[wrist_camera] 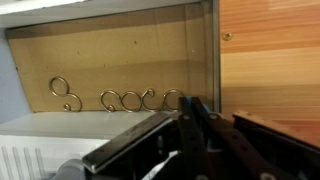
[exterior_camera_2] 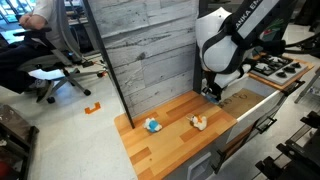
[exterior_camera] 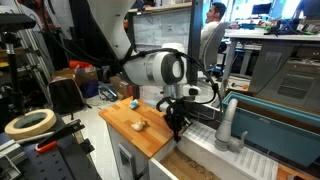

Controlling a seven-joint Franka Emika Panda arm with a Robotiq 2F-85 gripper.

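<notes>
My gripper (exterior_camera: 178, 134) is low at the edge of the wooden top (exterior_camera: 138, 117), beside the open drawer (exterior_camera: 196, 162). In the wrist view the dark fingers (wrist_camera: 190, 106) reach in from the bottom, over the drawer's side. A sliver of something blue (wrist_camera: 206, 102) shows at the fingertips; whether it is gripped is unclear. Curled metal hooks (wrist_camera: 128, 100) lie on the drawer's brown floor, with an S-shaped one (wrist_camera: 64, 94) farther left. Most of the blue thing is hidden behind the gripper.
A small pale object (exterior_camera_2: 199, 122) and a blue-and-white one (exterior_camera_2: 152, 125) stand on the wooden top. Past the drawer, a grey faucet (exterior_camera: 227, 124) stands near a blue bin (exterior_camera: 268, 132). Much of the drawer floor is bare.
</notes>
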